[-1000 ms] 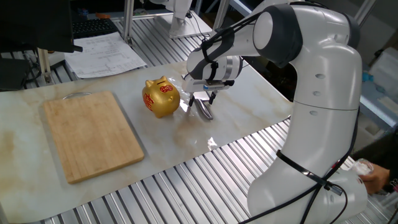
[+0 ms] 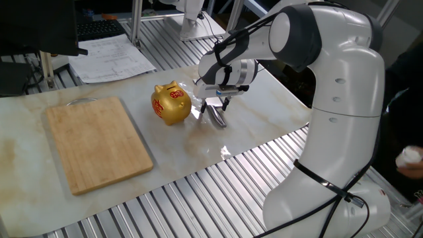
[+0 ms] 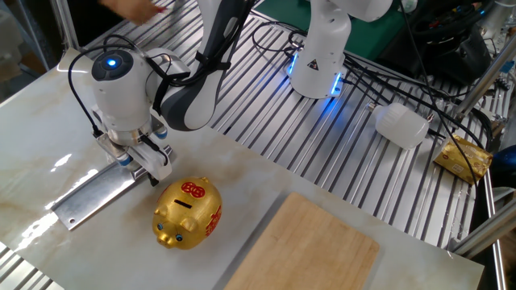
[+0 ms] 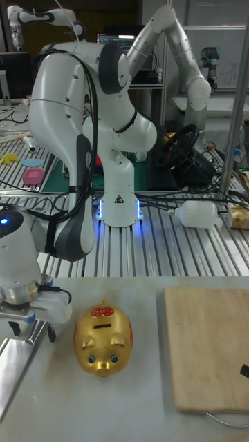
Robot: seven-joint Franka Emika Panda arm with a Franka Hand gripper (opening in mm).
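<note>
A silver cleaver-like metal tool lies on the marbled tabletop, its flat blade with a small hole at one corner. Directly above it, my gripper points down, its two dark fingers wide apart. In exterior view 1 the tool's shiny handle-like end shows below and between the fingers; whether they touch it I cannot tell. The gripper's body hides part of the tool in exterior view 2. Close beside the gripper stands a golden piggy bank with red markings, upright and apart from the fingers.
A wooden cutting board lies flat beyond the piggy bank. Papers rest behind the tabletop. A white bottle-like object and a yellow package sit on the slatted metal surface. A person's hand shows at the right edge.
The arm, gripper, metal tool and piggy bank have stayed still. Only the person's hand at the right edge, holding something white, has moved up and right.
</note>
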